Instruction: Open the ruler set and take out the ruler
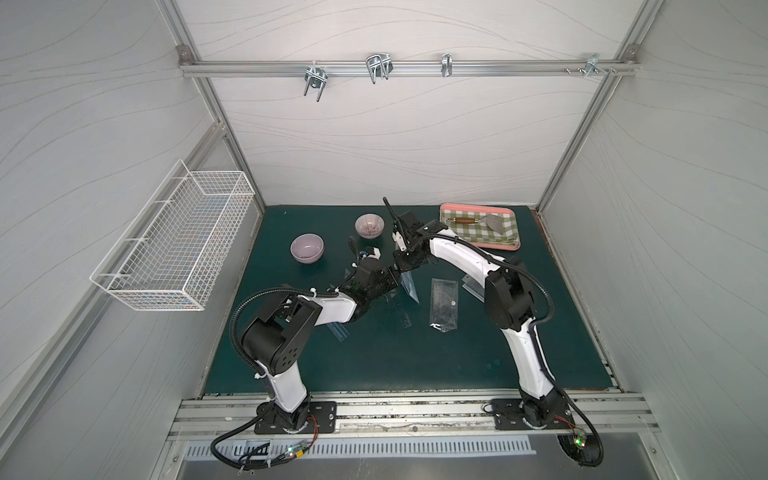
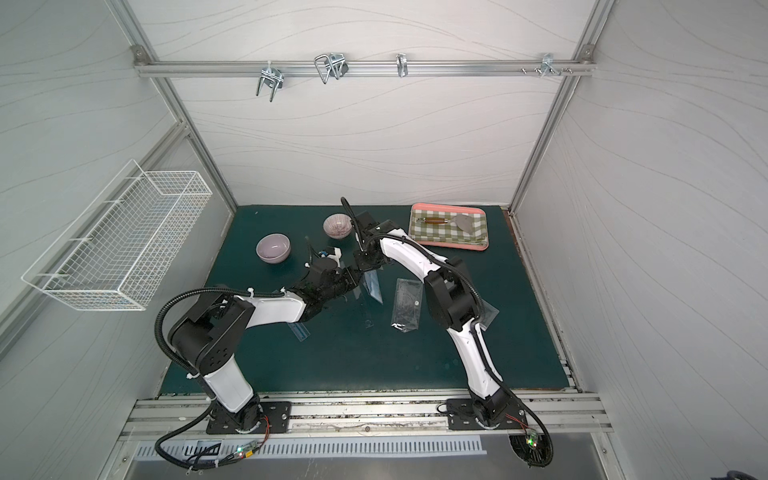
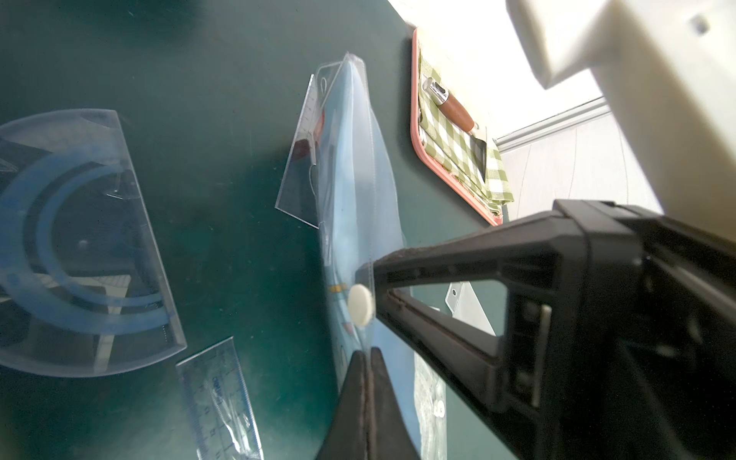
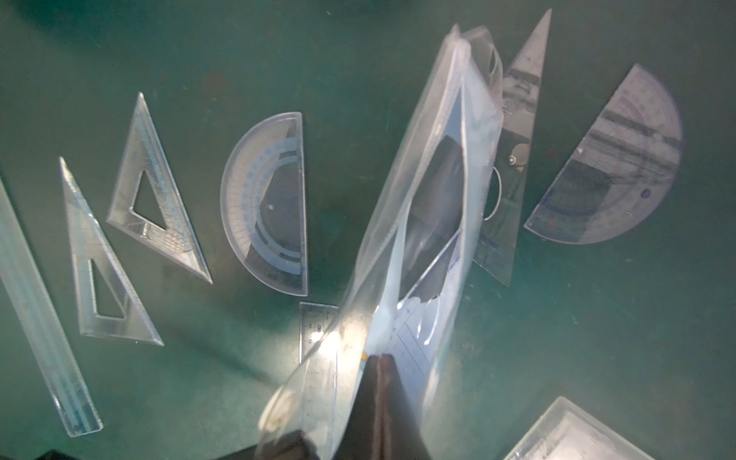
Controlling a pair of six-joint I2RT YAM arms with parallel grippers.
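Note:
A clear, bluish ruler-set pouch stands on edge, its mouth gaping in the right wrist view. My right gripper is shut on a wall of this pouch. Closed fingertips mark my left gripper, overlapping the pouch's near side in the left wrist view; nothing shows clearly between them. The pouch has a white round snap [image 3: 360,305] beside the right gripper's finger. A short clear ruler [image 4: 316,345] lies partly behind the pouch, and a long ruler [image 4: 46,322] lies farther left. Both arms hide much of the pouch from above.
Loose on the mat are triangles [image 4: 157,191] and protractors [image 4: 264,203]. A clear flat case [image 1: 444,304] lies right of the grippers. Two bowls [image 1: 307,248] and a pink tray [image 1: 512,240] stand behind. The front mat is largely clear.

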